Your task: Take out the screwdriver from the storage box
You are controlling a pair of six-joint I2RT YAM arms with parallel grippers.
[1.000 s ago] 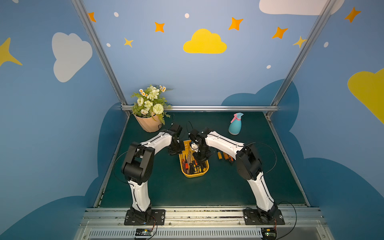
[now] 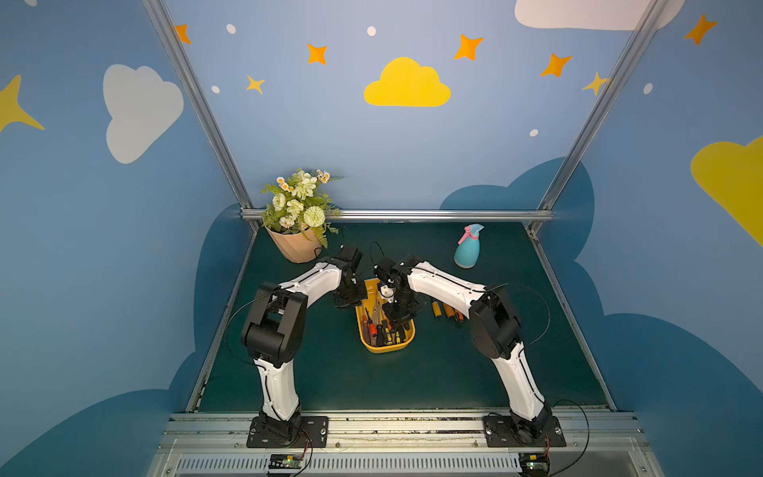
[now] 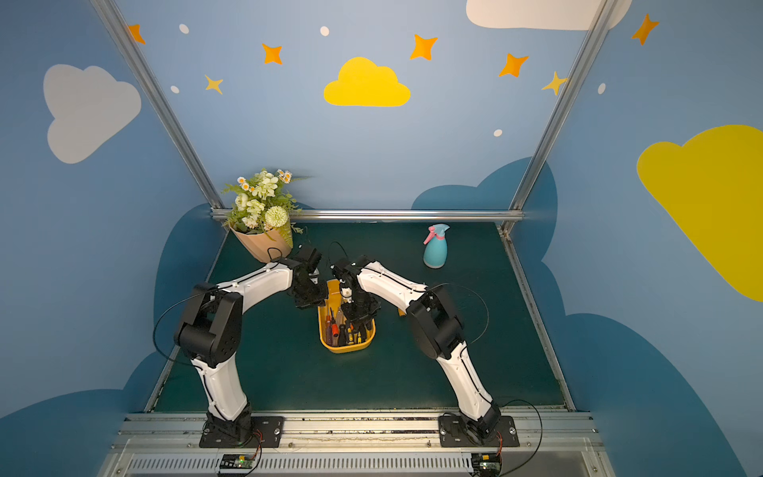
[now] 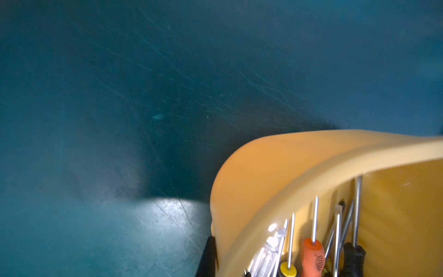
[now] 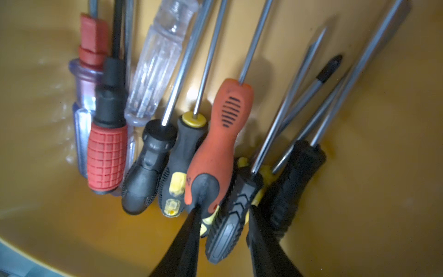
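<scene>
A yellow storage box [image 2: 369, 346] holds several screwdrivers, among them an orange-handled one [image 5: 220, 138], a red-and-black one [image 5: 106, 157] and black-handled ones [image 5: 293, 184]. My right gripper is down inside the box, part open, its fingertips either side of a black chevron-gripped handle beside the orange one; whether they touch it cannot be told. My left gripper [image 2: 351, 299] is at the box's left side; in the left wrist view only a dark finger shows by the outer wall, so whether the gripper is open or shut is not clear.
A flower pot [image 2: 294, 245] stands at the back left, a spray bottle [image 2: 467, 253] at the back right. Several yellow-handled tools [image 2: 447, 310] lie right of the box, partly behind the right arm. The front of the mat is clear.
The top left view looks almost unchanged from 0.9 s ago; at most my right gripper has shifted very slightly.
</scene>
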